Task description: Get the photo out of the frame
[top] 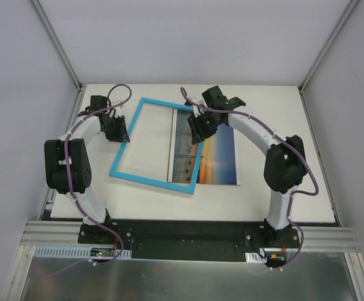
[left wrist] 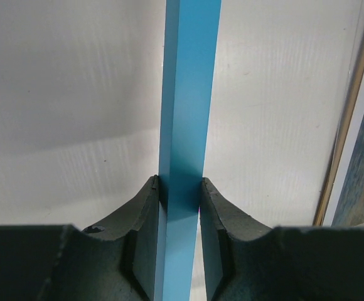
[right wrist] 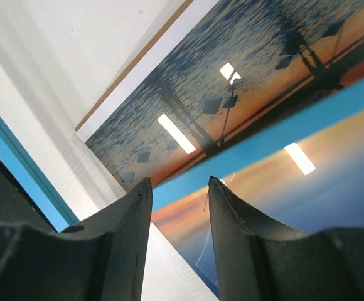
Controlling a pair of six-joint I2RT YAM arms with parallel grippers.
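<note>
The blue frame (top: 145, 180) is lifted over the table, slanted across the photo. My left gripper is shut on the frame's left bar. The sunset beach photo (top: 219, 157) lies flat on the table, with a pale border and brown edge along its left. Across it, in the right wrist view, runs the frame's blurred right bar (right wrist: 245, 155). My right gripper stands part open there, its fingertips on either side of the bar with a gap; whether they touch it I cannot tell.
The white table (top: 282, 194) is bare at the right and along the front. Beyond its front edge is a dark strip (top: 169, 235). Grey walls (top: 188, 37) enclose the back and sides.
</note>
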